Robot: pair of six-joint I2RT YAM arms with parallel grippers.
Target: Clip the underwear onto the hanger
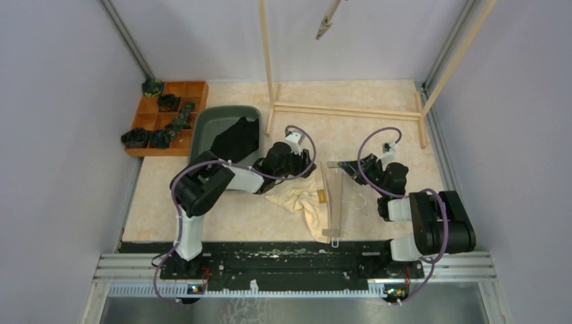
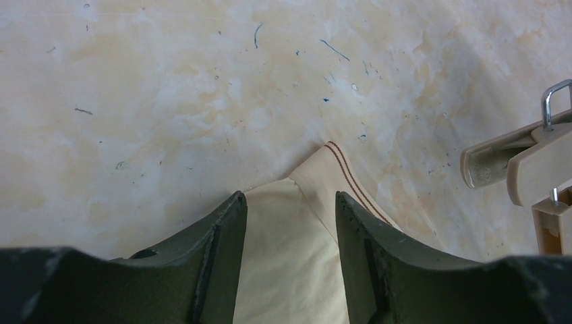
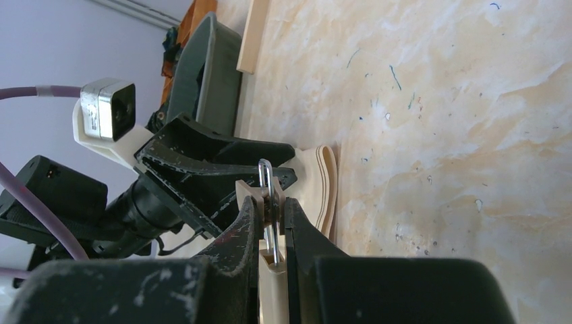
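Cream underwear (image 1: 294, 198) with dark striped edging lies on the table under my left gripper (image 1: 307, 165). In the left wrist view its folded corner (image 2: 317, 169) sits between and beyond the parted fingers, open over the cloth. A beige plastic hanger (image 1: 337, 202) lies along the underwear's right side; its clip (image 2: 539, 169) shows at the right of the left wrist view. My right gripper is shut on the hanger's metal-fitted clip at its far end.
A grey bin (image 1: 202, 131) with dark cloth and an orange compartment box (image 1: 182, 142) stand left. A wooden frame (image 1: 344, 111) spans the back. The table right of the hanger is mostly clear.
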